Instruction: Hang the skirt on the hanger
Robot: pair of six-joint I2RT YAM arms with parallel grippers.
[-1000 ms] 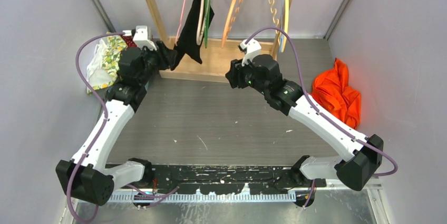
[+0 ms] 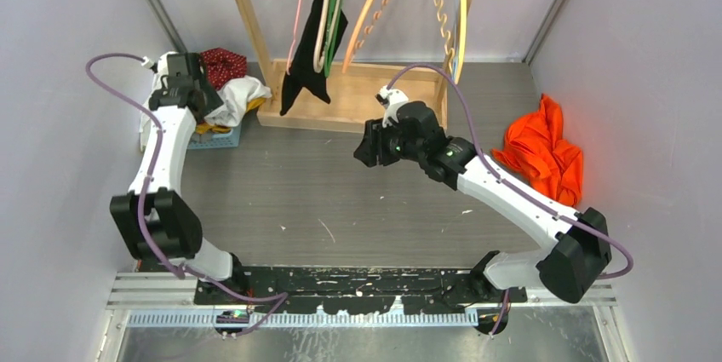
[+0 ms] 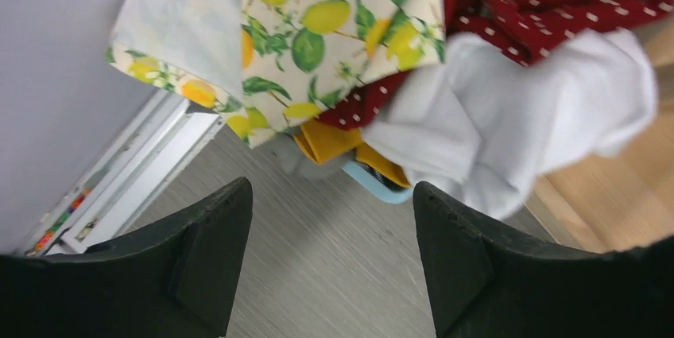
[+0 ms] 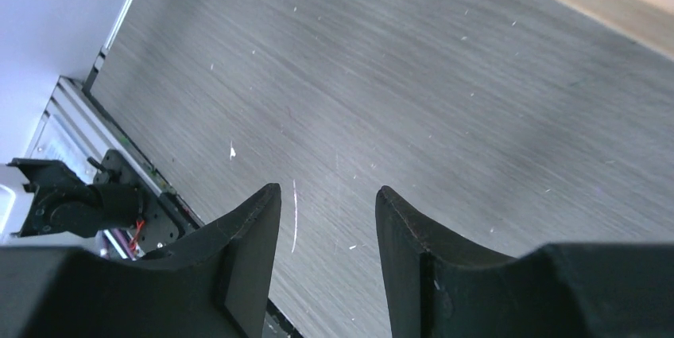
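Note:
A black garment point(image 2: 302, 68) hangs among coloured hangers point(image 2: 372, 6) on the wooden rack point(image 2: 358, 98). At the back left a blue basket point(image 2: 213, 138) holds mixed clothes: lemon-print cloth point(image 3: 334, 44), dark red dotted cloth point(image 3: 548, 4), white cloth point(image 3: 517, 115) and yellow cloth. My left gripper hangs open above these clothes with nothing between its fingers. My right gripper is over the bare floor right of centre, in front of the rack, its fingers apart and empty. Which piece is the skirt I cannot tell.
An orange cloth point(image 2: 545, 153) lies heaped against the right wall. The middle of the grey floor point(image 2: 332, 192) is clear. Walls bound both sides.
My left arm has moved left, over the clothes basket, away from the hanging garment. My right gripper has shifted slightly toward the front and left.

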